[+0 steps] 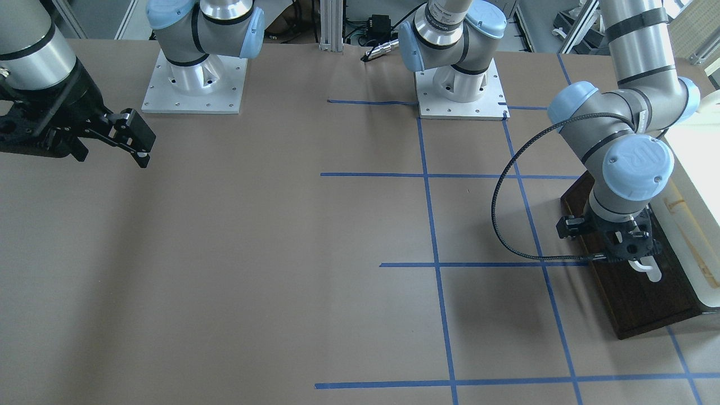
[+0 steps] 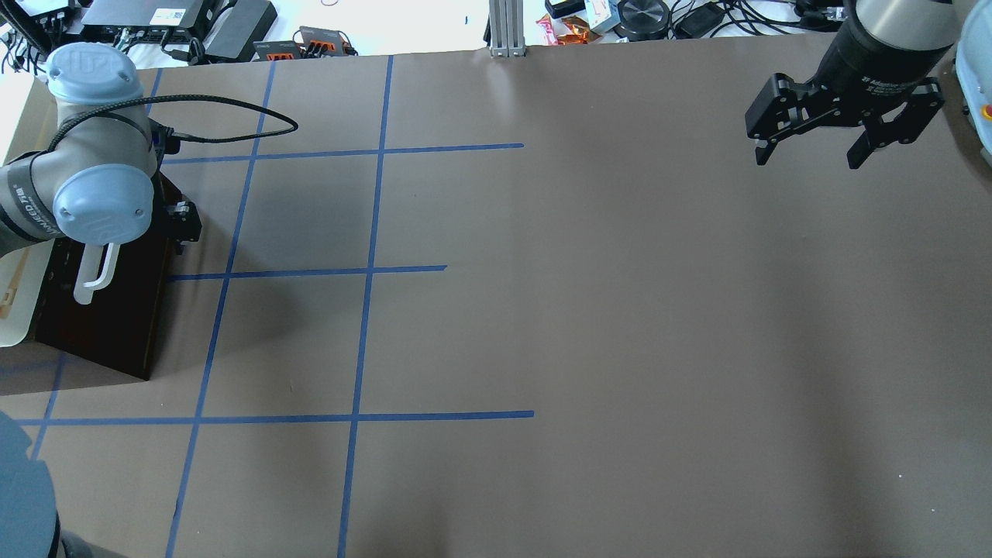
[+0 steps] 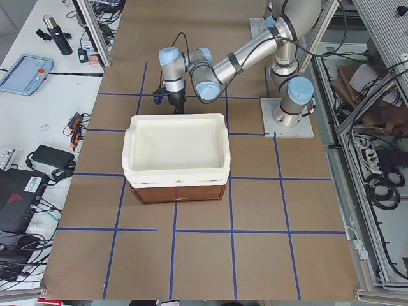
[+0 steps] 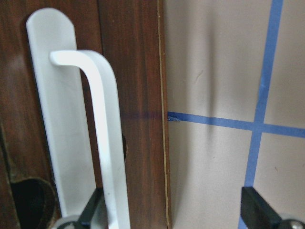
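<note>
A dark brown wooden box [image 1: 634, 310] stands on the taped floor, with a white bar handle [image 4: 107, 133] on a white plate screwed to its side. My gripper is at that handle: in the wrist view one finger is beside the bar at lower left and the other is far right over the floor, so it stands open. In the front view the gripper's black body covers part of the handle. A white tray [image 3: 175, 150] sits on top of the box.
Another arm's black gripper [image 2: 842, 111] hangs at the far side. More arm bases [image 1: 459, 101] stand at the back. The middle of the taped surface is clear. A cable loops out from my wrist.
</note>
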